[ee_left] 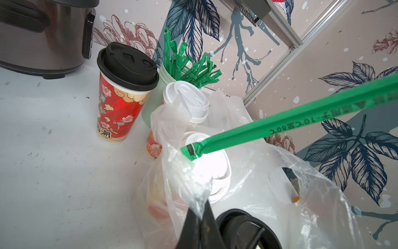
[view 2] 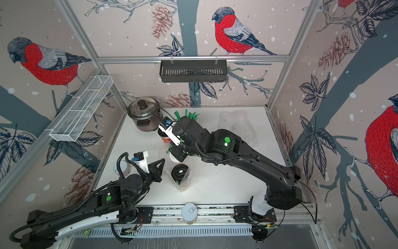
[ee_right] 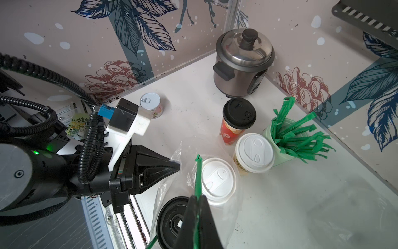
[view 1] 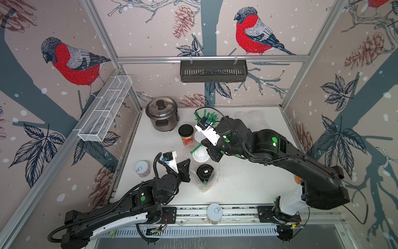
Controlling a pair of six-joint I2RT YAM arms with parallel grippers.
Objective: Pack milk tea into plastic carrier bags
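A clear plastic bag point(ee_left: 265, 166) stands mid-table around a black-lidded cup point(ee_right: 170, 222) and a white-lidded cup point(ee_right: 215, 180). My left gripper is shut on the bag's edge, pulled to a crease at its tips. Above the bag, my right gripper is shut on a green wrapped straw point(ee_left: 298, 112), whose free end hangs over the white lid. Another green strip point(ee_right: 152, 242) shows beside the black lid. Outside the bag are a red cup with black lid point(ee_left: 122, 99) and another white-lidded cup point(ee_right: 253, 152).
A container of green straws point(ee_right: 286, 143) stands behind the cups, near a steel pot point(ee_right: 244, 62). One can point(ee_right: 151, 104) is at left; another white-topped can point(view 1: 214, 212) is at the front edge. A flat clear bag point(view 2: 238, 123) lies back right; at the right-front table edge is an orange object, partly hidden by my right arm.
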